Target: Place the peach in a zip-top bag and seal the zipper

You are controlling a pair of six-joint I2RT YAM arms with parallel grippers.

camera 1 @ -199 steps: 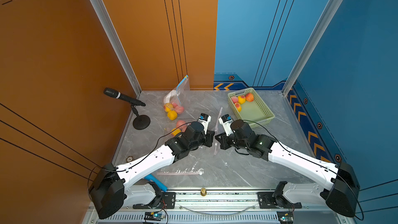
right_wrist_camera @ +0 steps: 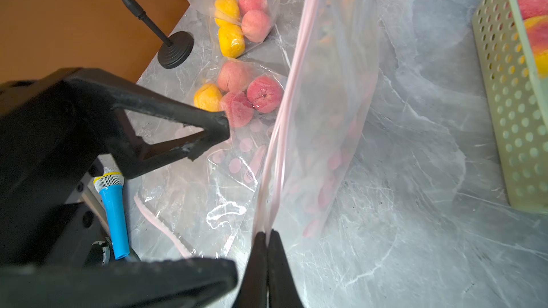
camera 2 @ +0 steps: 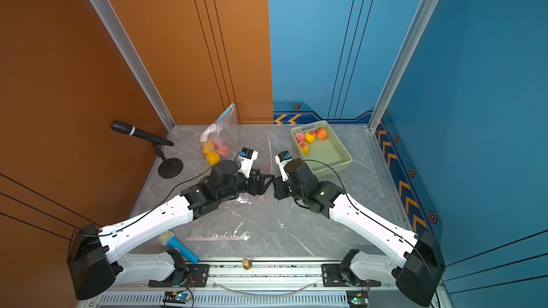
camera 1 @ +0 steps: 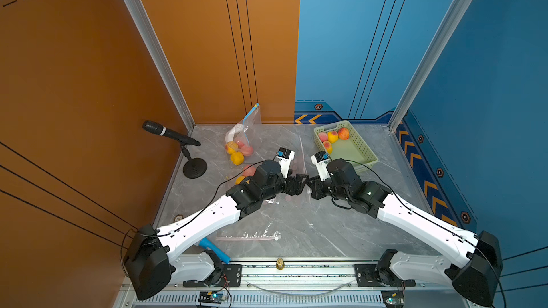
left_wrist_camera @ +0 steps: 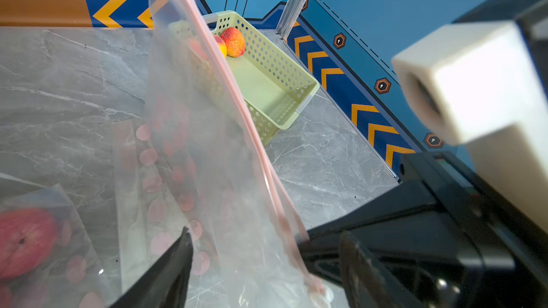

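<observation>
A clear zip bag [right_wrist_camera: 336, 79] with a pink zipper hangs upright between my grippers at the table's middle. My right gripper is shut on its zipper edge. My left gripper is open around the bag's zipper side. Filled bags lie at left: peaches [right_wrist_camera: 263, 94] in the middle one, more fruit in the back one [right_wrist_camera: 239, 22]. More peaches sit in the green basket [camera 1: 342, 134] at back right.
A black microphone on a stand [camera 1: 194, 165] stands at left; a blue microphone [camera 2: 179, 246] and the flat zipper end of the middle bag [camera 2: 217, 236] lie at the front. The table's front right is clear.
Both grippers have moved right and slightly up, the bag between them moving along.
</observation>
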